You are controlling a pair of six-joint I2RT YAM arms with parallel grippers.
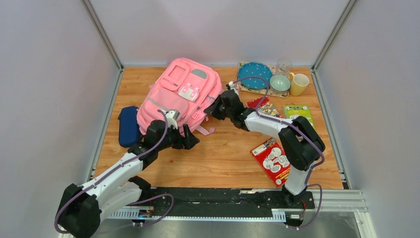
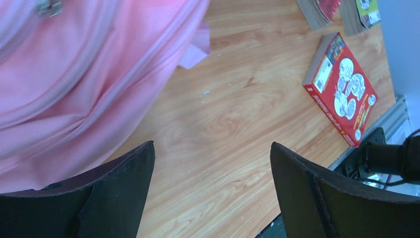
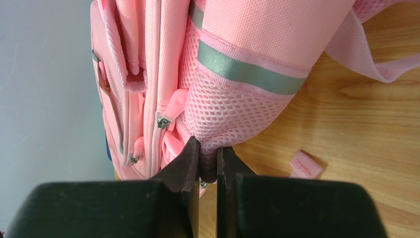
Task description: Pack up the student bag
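Observation:
The pink backpack (image 1: 181, 94) lies tilted at the back left of the table, its front pockets facing up. My right gripper is shut on the mesh side pocket (image 3: 225, 111) at the bag's right side. Close in front of the bag's lower end, my left gripper (image 1: 190, 138) stands open; its view shows only bare wood between the fingers, with the pink fabric (image 2: 64, 99) to the left. A dark blue case (image 1: 129, 126) rests at the bag's left. On the right lie a red book (image 1: 273, 161), a second red book (image 1: 267, 106) and a green book (image 1: 298, 112).
At the back right, a patterned tray (image 1: 277, 94) bears a blue plate (image 1: 255, 74), a green bowl (image 1: 280, 83) and a clear glass (image 1: 284, 66). A yellow cup (image 1: 299, 84) stands by it. The front middle of the table is clear.

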